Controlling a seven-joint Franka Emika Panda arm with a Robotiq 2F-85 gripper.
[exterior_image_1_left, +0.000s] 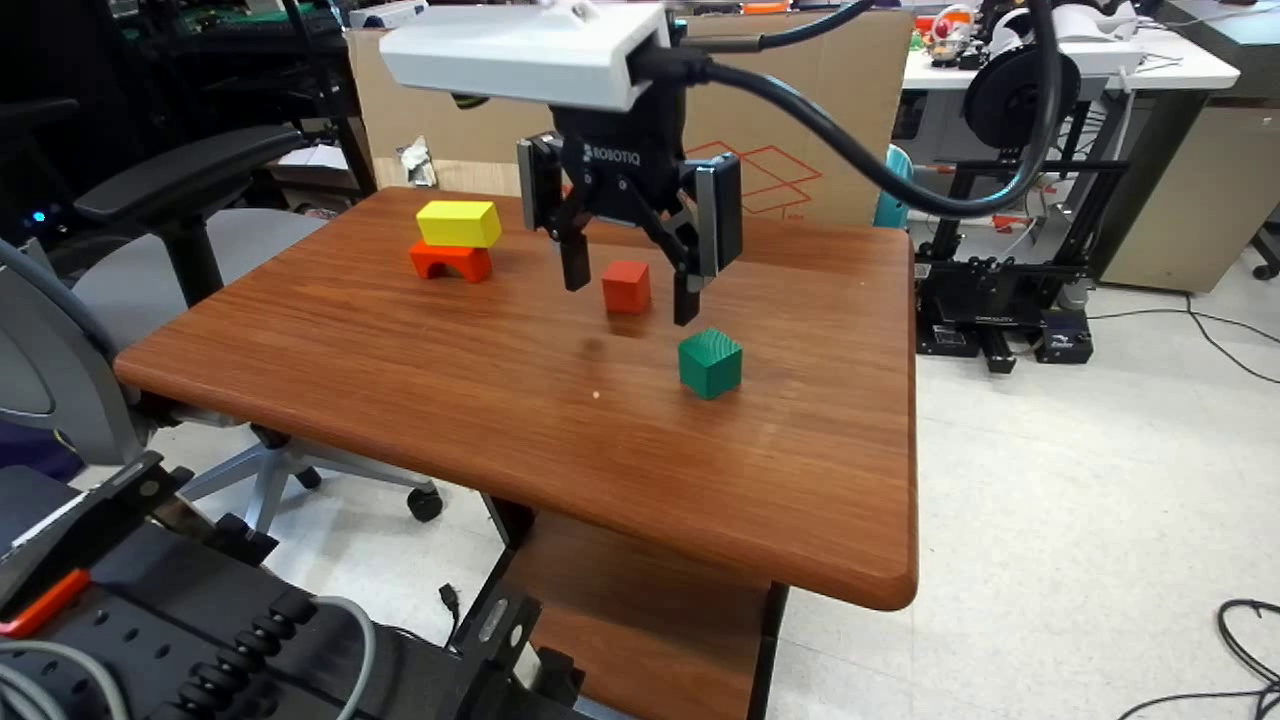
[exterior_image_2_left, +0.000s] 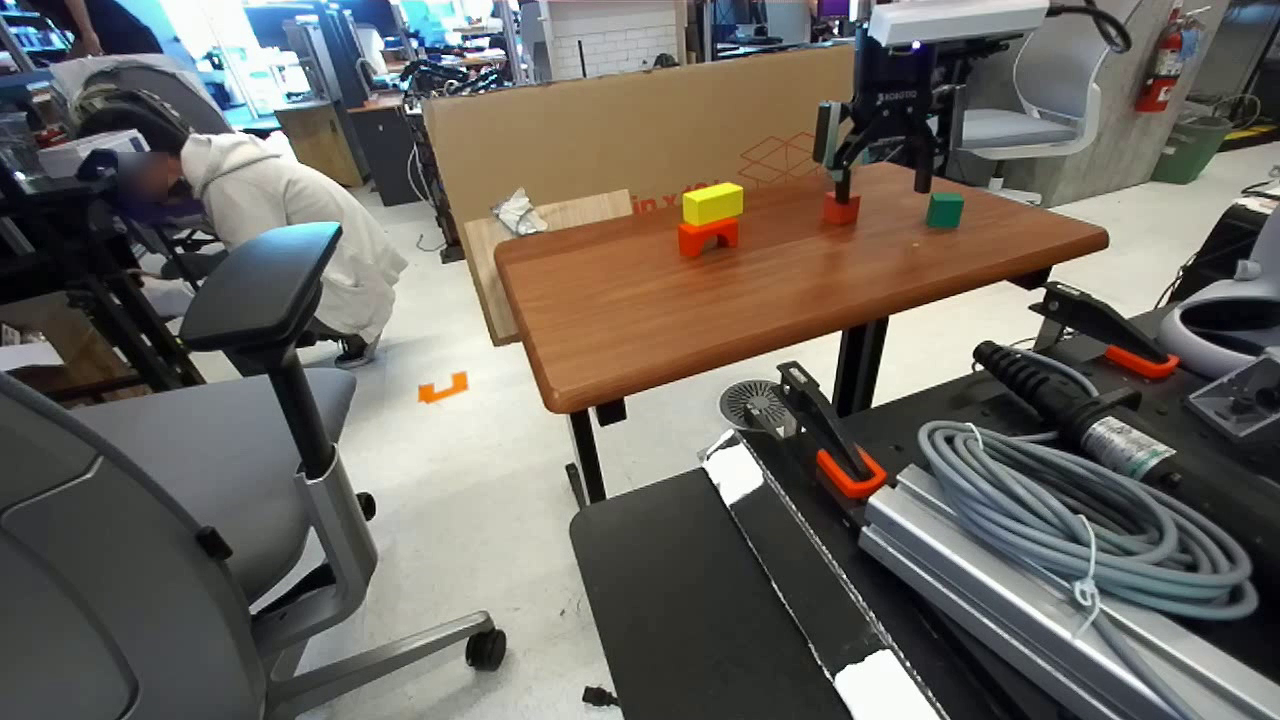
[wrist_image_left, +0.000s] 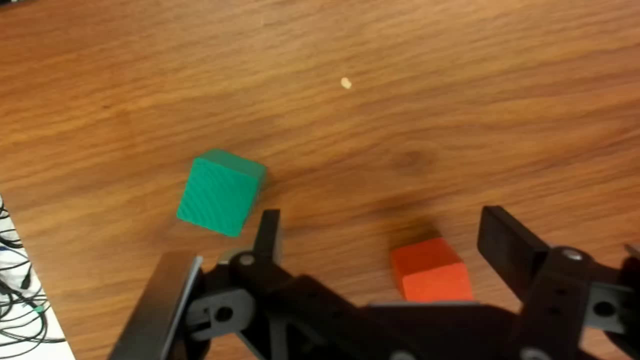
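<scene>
My gripper (exterior_image_1_left: 626, 298) is open above the table, nothing between its fingers. Below it in exterior view 1 a red cube (exterior_image_1_left: 626, 288) rests on the wood; the wrist view has this red cube (wrist_image_left: 433, 273) low in the frame, between the spread fingers and partly covered by the gripper body. A green cube (exterior_image_1_left: 710, 364) sits closer to the table's front right, and in the wrist view the green cube (wrist_image_left: 219, 193) lies just beyond the left finger. Further left, a yellow block (exterior_image_1_left: 459, 223) lies on top of an orange-red arch block (exterior_image_1_left: 451, 260).
The brown table (exterior_image_1_left: 480, 360) has wide clear room at its front and left. A large cardboard sheet (exterior_image_2_left: 576, 138) stands along its back edge. A grey chair (exterior_image_1_left: 228, 270) is at the left side. A black cable (exterior_image_1_left: 840, 132) loops from the arm.
</scene>
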